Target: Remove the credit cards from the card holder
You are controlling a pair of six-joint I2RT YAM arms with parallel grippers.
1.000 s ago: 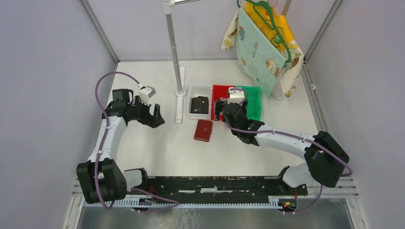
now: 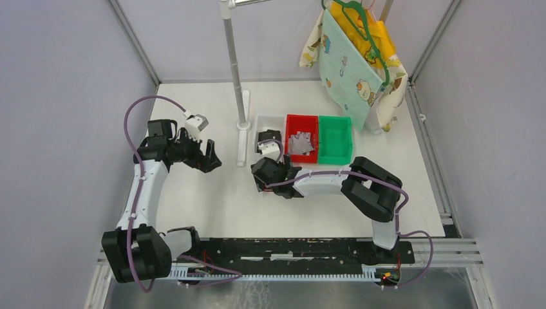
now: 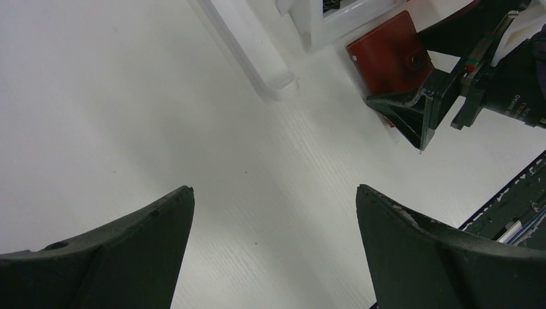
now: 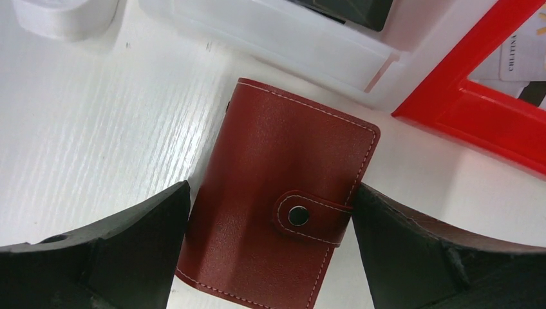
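Note:
A dark red card holder (image 4: pixel 270 193), its snap strap fastened, lies flat on the table in front of the white bin. My right gripper is over it, open, with one finger along each side; I cannot tell whether the fingers press on it. From the left wrist view the same holder (image 3: pixel 389 55) shows partly behind the right gripper's fingers. In the top view the right arm covers nearly all of it. My left gripper stands open over bare table at the left, nothing between its fingers.
A white bin (image 2: pixel 260 121) holding a black item, a red bin (image 2: pixel 302 118) with several cards, and a green bin (image 2: pixel 335 138) stand in a row behind. A white rack foot (image 2: pixel 242 148) is left of them. The front left of the table is clear.
My right gripper has moved left from over the red bin and come to the card holder, which it now hides from above. The left arm is nearly still.

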